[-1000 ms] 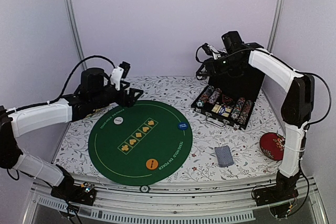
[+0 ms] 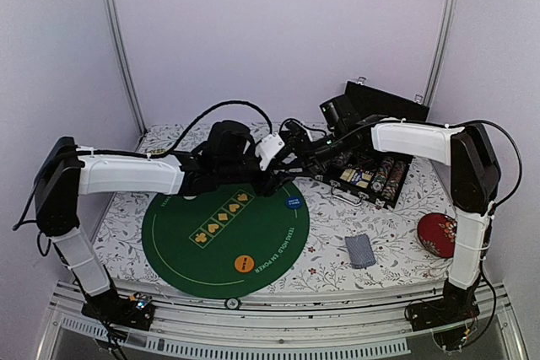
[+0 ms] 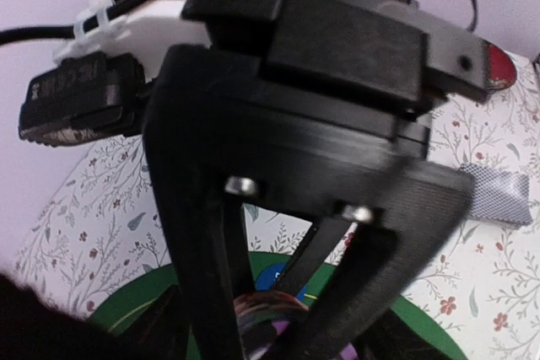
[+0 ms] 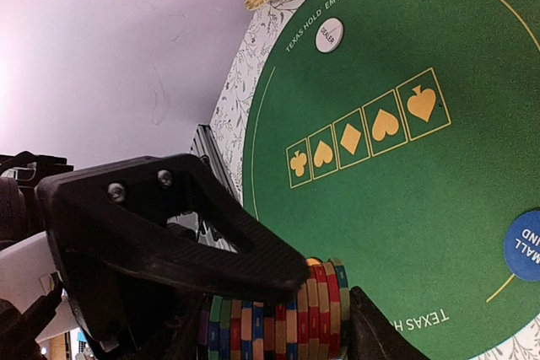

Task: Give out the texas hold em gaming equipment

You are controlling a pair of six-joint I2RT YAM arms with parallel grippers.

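A row of multicoloured poker chips (image 4: 316, 314) spans the fingers of my right gripper, touching or nearly touching both. From the left of the right wrist view, a dark finger of my left gripper reaches across the row. In the left wrist view, my right arm's fingers fill the middle, with a chip edge (image 3: 268, 303) low between them. My left gripper shows only as dark fingers at the bottom; its grip on the chips cannot be made out. Both grippers meet above the back of the green poker mat (image 2: 181, 246). Blind buttons, orange (image 2: 244, 264) and blue (image 2: 294, 202), lie on it.
The open chip case (image 2: 371, 179) stands back right, partly behind my right arm. A grey card deck (image 2: 360, 251) and a red round object (image 2: 437, 234) lie at the right. The white dealer button (image 4: 329, 34) rests on the mat.
Both arms have come together over the back of the mat: the right from above the case, the left from the mat's left side. Lately the left has shifted far to the right.
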